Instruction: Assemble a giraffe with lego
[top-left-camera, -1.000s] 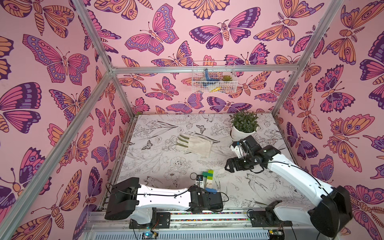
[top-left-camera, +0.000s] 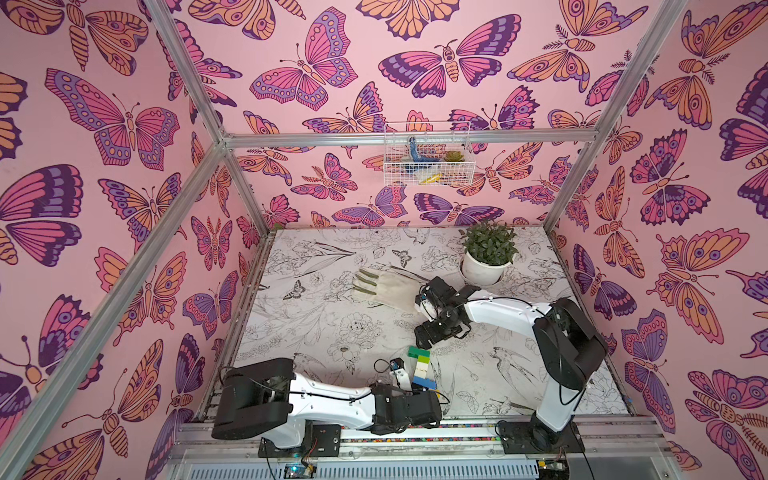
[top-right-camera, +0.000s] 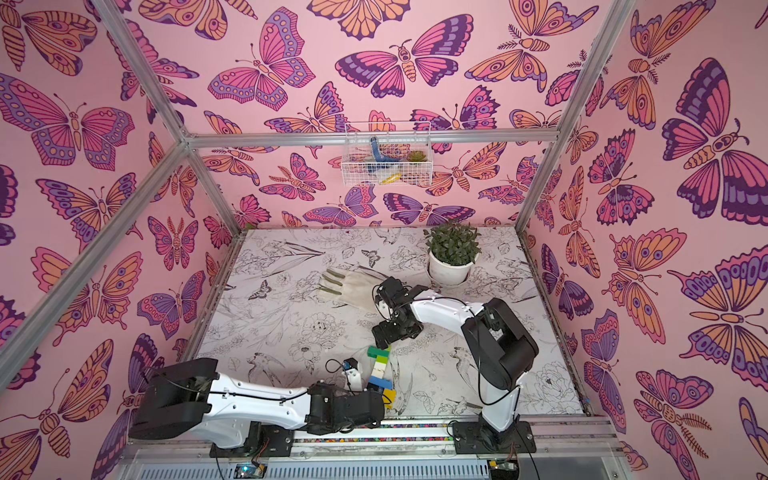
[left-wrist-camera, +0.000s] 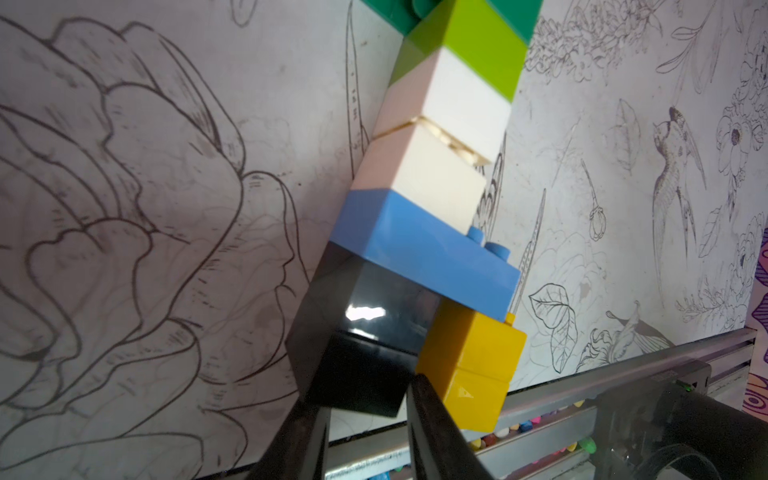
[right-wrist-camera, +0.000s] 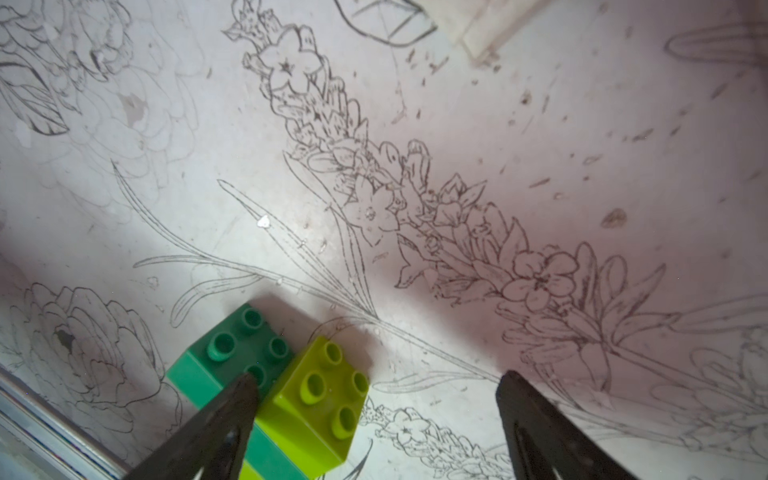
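A lego figure of joined bricks hangs from my left gripper, which is shut on its black bricks (left-wrist-camera: 392, 304). Above these in the left wrist view run a blue brick (left-wrist-camera: 432, 248), white bricks (left-wrist-camera: 428, 176) and a lime brick (left-wrist-camera: 472, 48); green bricks (left-wrist-camera: 520, 16) cross the far end. Yellow bricks (left-wrist-camera: 472, 368) sit under the blue one, beside the black. Close behind the green end is my open right gripper (top-left-camera: 424, 334), nothing between its fingers; its own view shows the studded green brick (right-wrist-camera: 232, 352) and lime brick (right-wrist-camera: 316, 400) near its left finger (right-wrist-camera: 220, 432).
A pale glove (top-left-camera: 392, 289) lies behind the right gripper, partly under that arm. A white potted plant (top-left-camera: 484, 268) stands at the back right. A wire basket (top-left-camera: 429, 172) hangs on the back wall. The table's left side is clear.
My right arm has swung left and inward, bringing its gripper close to the figure's green end. The figure has turned in my left gripper's hold, and its yellow bricks now show.
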